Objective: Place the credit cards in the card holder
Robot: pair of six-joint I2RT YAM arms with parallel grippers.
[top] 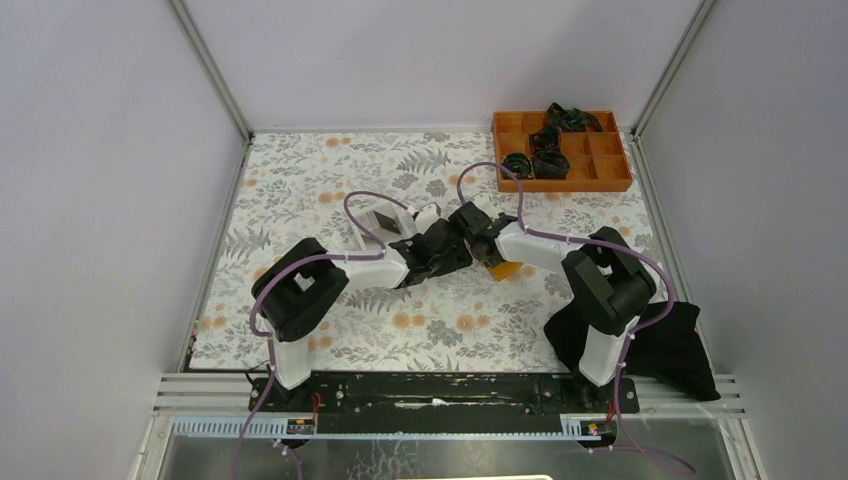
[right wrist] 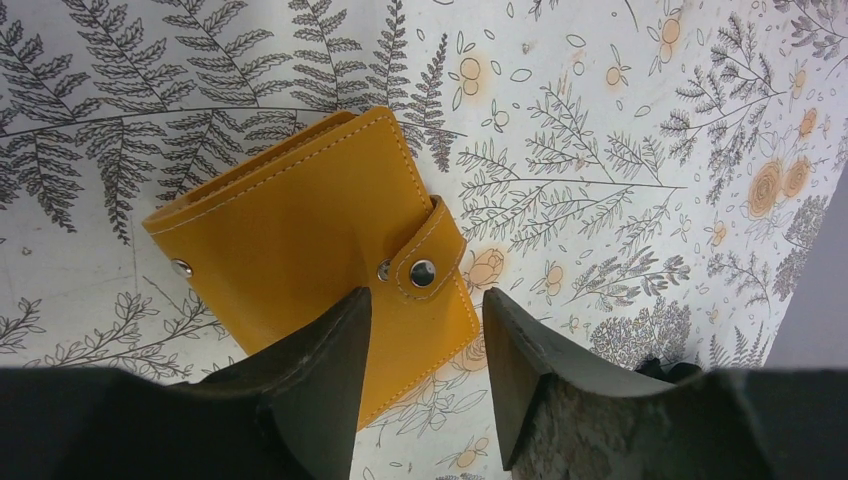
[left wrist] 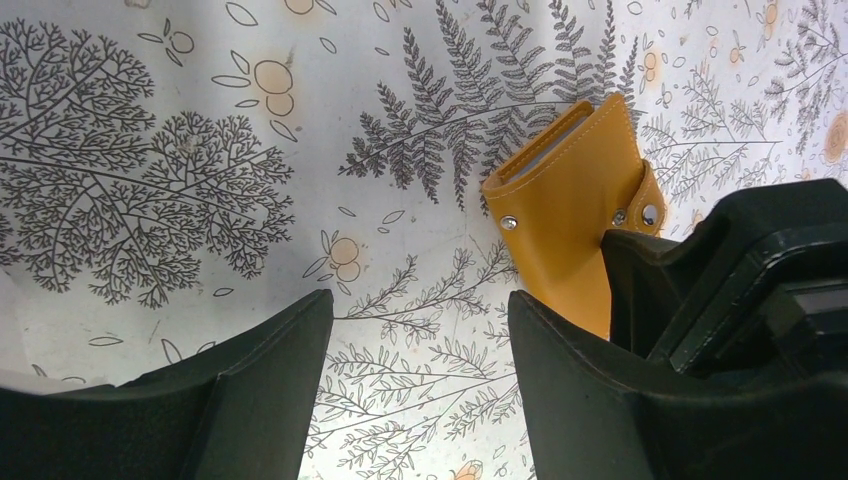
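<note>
The mustard leather card holder (top: pixel 502 271) lies on the patterned mat, mostly under my right arm in the top view. The right wrist view shows it (right wrist: pixel 290 230) with its snap strap folded over but not fastened; my right gripper is open just over it, nothing visibly held. In the left wrist view my left gripper is open over bare mat, with the holder (left wrist: pixel 560 200) to its right and a black part of the right gripper in front of it. I cannot identify any credit cards.
A white object (top: pixel 372 217) with a dark inset lies behind my left arm. An orange compartment tray (top: pixel 605 172) with black items stands back right. Black cloth (top: pixel 675 350) lies front right. The back left of the mat is clear. The two grippers are very close together.
</note>
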